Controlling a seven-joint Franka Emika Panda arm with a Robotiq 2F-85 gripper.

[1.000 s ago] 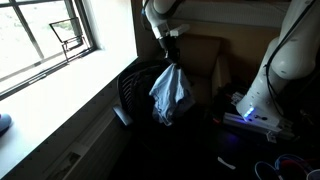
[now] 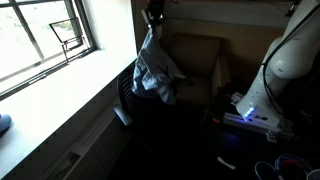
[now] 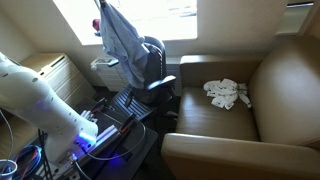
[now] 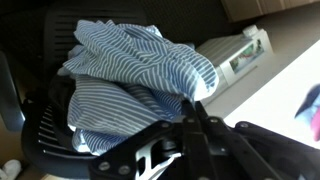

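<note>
A blue-and-white striped cloth (image 4: 140,60) hangs bunched from the tips of my gripper in the wrist view. The fingers are shut, with a gathered end of the fabric running up to them. Exterior view 1 has the gripper (image 2: 153,20) high up, the cloth (image 2: 154,72) draping below it in front of the armchair. From the other side, the cloth (image 3: 124,46) hangs over and beside a black office chair (image 3: 155,70); the gripper itself is outside that view.
A brown leather sofa (image 3: 205,120) stands to the right, a crumpled white cloth (image 3: 228,93) on its seat. The long white window sill (image 2: 60,105) runs along the left. A pale cabinet (image 3: 60,75) stands by the far wall.
In exterior view 1, my gripper has risen and shifted left. The cloth has come up with it and stretched out, its top now much higher.
</note>
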